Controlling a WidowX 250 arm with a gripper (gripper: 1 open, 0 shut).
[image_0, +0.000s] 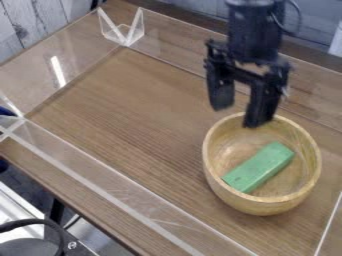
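Note:
A wooden bowl (218, 150) sits at the lower right of the table, with a green rectangular block (258, 168) inside it. My dark gripper (250, 98) is above the bowl's far side, its fingers apart and pointing down, blurred, with nothing seen between them.
A wooden table (107, 130) fills the view, mostly clear on the left. A clear or white angular object (123, 26) stands at the back left. A dark cable or part shows at the lower left edge.

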